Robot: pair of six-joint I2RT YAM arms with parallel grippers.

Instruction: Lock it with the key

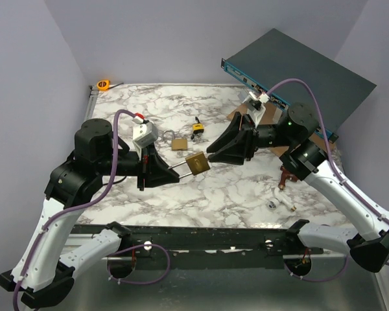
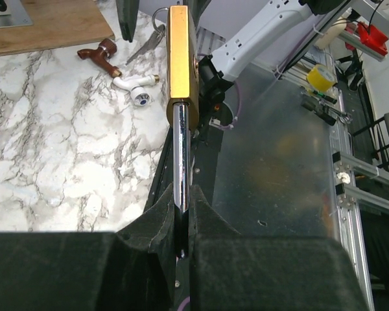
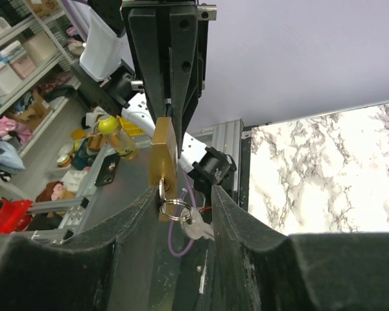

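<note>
My left gripper is shut on the metal shackle [image 2: 181, 152] of a brass padlock [image 1: 197, 163], holding it in the air over the table. In the right wrist view, a key [image 3: 162, 192] stands out of the padlock's end face. A ring [image 3: 176, 214] links it to a second, hanging key [image 3: 196, 227]. My right gripper is part open, its fingers on either side of the key and ring with a gap between. From the top view the right fingers [image 1: 223, 150] hide the key.
On the marble table [image 1: 136, 207] lie another brass padlock [image 1: 179, 144], a yellow tape measure [image 1: 198, 128], a brown pipe fitting [image 1: 286, 177] and a white one [image 1: 285, 199]. A large dark box [image 1: 298, 78] stands at the back right.
</note>
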